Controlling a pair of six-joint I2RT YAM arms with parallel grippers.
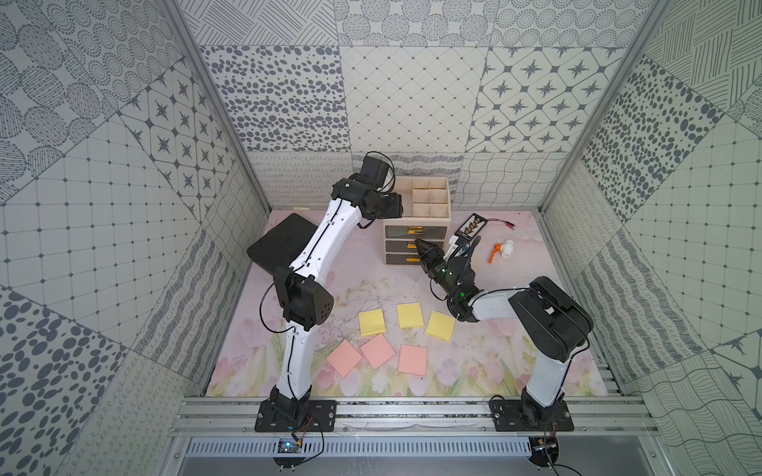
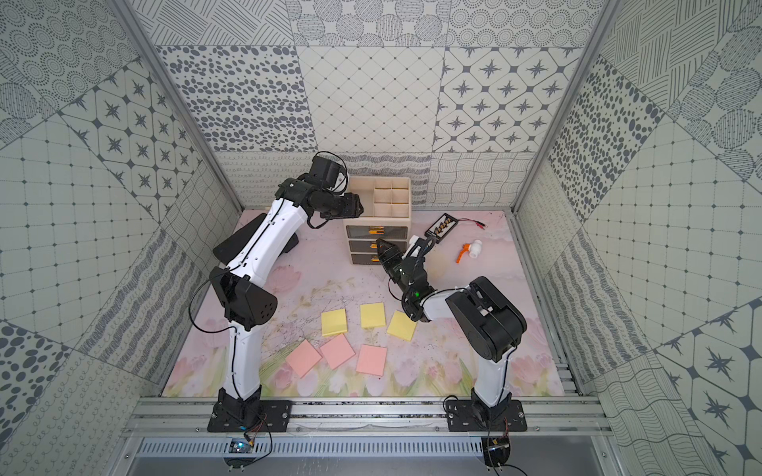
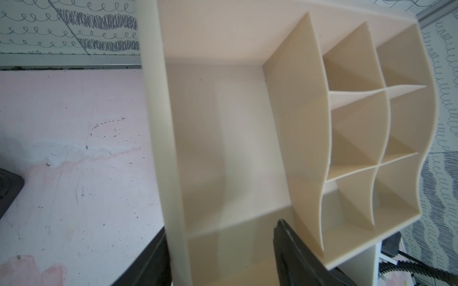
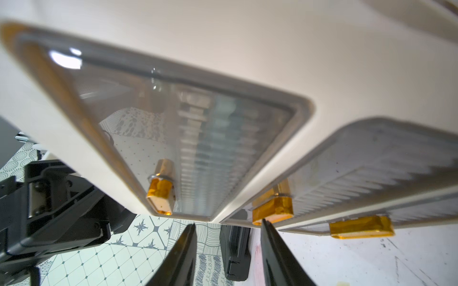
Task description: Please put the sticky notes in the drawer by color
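Observation:
Three yellow sticky notes (image 1: 409,315) and three pink sticky notes (image 1: 412,359) lie on the front half of the table. Behind them stands a cream drawer cabinet (image 1: 416,223), its three grey-fronted drawers closed, each with an orange handle. In the left wrist view my left gripper is open, its fingers on either side of the cabinet's left top wall, a clear gap between. My right gripper is part open in front of the drawers, nothing between its fingers; the middle drawer's handle (image 4: 273,209) appears just beyond its fingertips, apart from them.
The cabinet's top has one long bay and several small compartments (image 3: 357,133), all empty. A black flat object (image 1: 283,242) lies at the left. At the right are a small dark tray with a cable (image 1: 471,227) and an orange-and-white item (image 1: 501,250).

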